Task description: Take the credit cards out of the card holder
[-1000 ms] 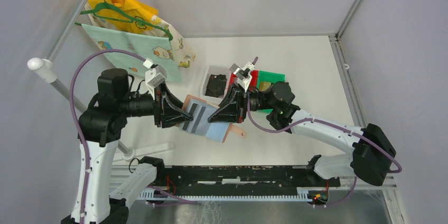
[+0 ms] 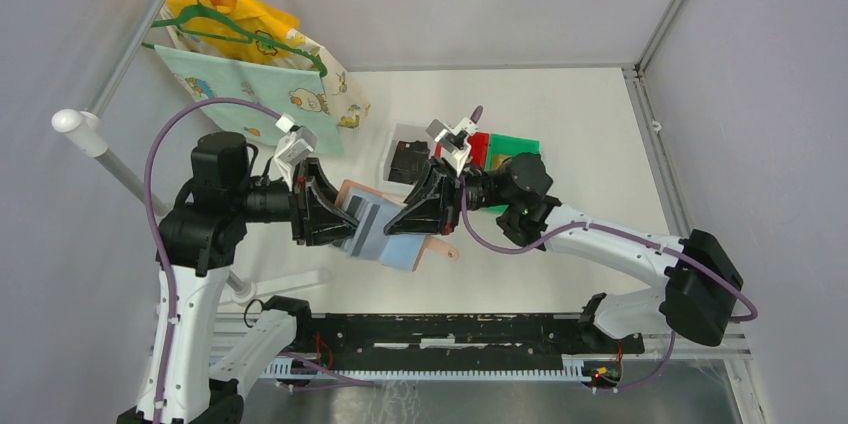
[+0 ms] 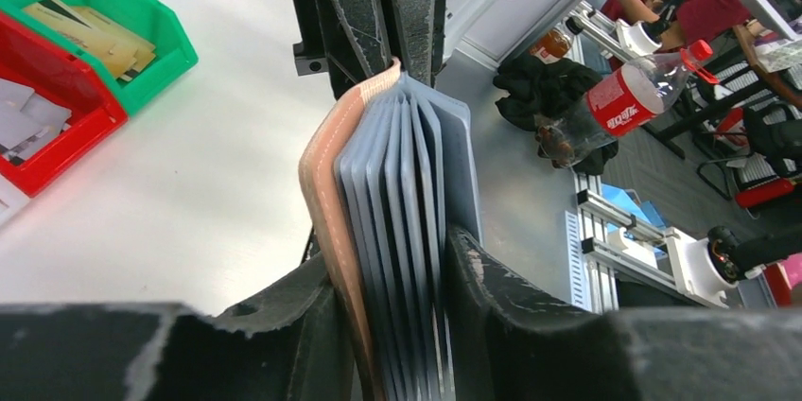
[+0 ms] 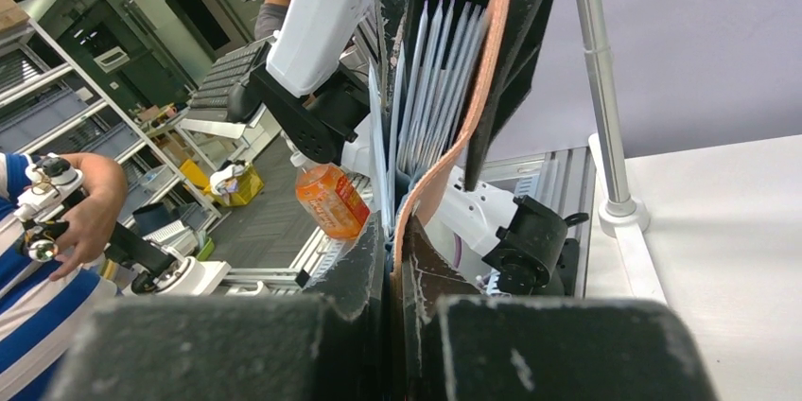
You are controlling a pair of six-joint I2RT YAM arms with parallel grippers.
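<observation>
The card holder [image 2: 373, 226], with a tan cover and pale blue-grey sleeves, is held up between both arms above the table. My right gripper is shut on one end of it, pinching cover and sleeves together. At the other end my left gripper [image 2: 352, 227] stands part open, one finger on each side of the holder. The sleeves [image 3: 392, 202] stand fanned apart between those fingers. From the right, the left gripper's fingers [image 4: 525, 32] flank the spread sleeve edges. Whether cards sit inside the sleeves cannot be made out.
Behind the arms stand a white box [image 2: 391, 159] with a dark item, a red box [image 3: 95, 103] with pale cards, and a green box [image 3: 175, 46] with yellowish cards. A cloth on a hanger [image 2: 250, 39] hangs at back left. The table's right side is free.
The right gripper and its end of the holder have shifted slightly left. The sleeve face between the two grippers looks more bent.
</observation>
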